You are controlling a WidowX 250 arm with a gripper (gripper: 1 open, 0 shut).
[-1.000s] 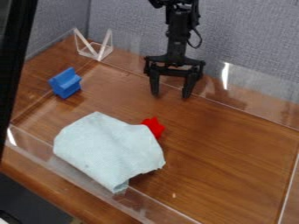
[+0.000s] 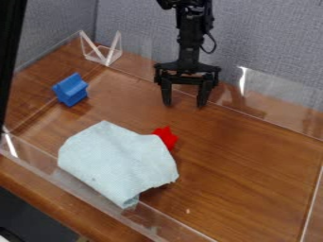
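Note:
My black gripper (image 2: pixel 187 87) is at the back centre of the wooden table (image 2: pixel 240 170), its fingers pointing down with a space between them and nothing visible in it. A pale blue-white cloth (image 2: pixel 113 163) lies crumpled at the front left, with a small red object (image 2: pixel 165 136) just beside its upper right edge. A blue block (image 2: pixel 71 90) sits at the left.
A white wire-like frame (image 2: pixel 111 45) stands at the back left corner. Clear low walls (image 2: pixel 278 109) edge the table. The middle and right of the table are free.

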